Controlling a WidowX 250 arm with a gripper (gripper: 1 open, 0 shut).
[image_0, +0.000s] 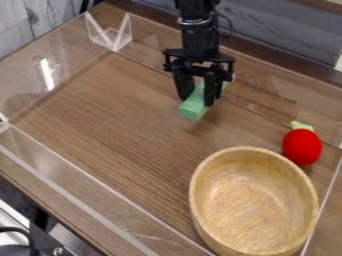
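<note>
My black gripper (198, 88) hangs at the top centre of the camera view, shut on a small green object (195, 108) that it holds over the wooden table (100, 130). The fingers partly cover the upper part of the green object.
A large pale wooden bowl (254, 205) sits at the bottom right, with a red tomato-like object (302, 147) with a green top above it. A clear plastic piece (110, 30) stands at the back left. The table's middle and left are mostly clear.
</note>
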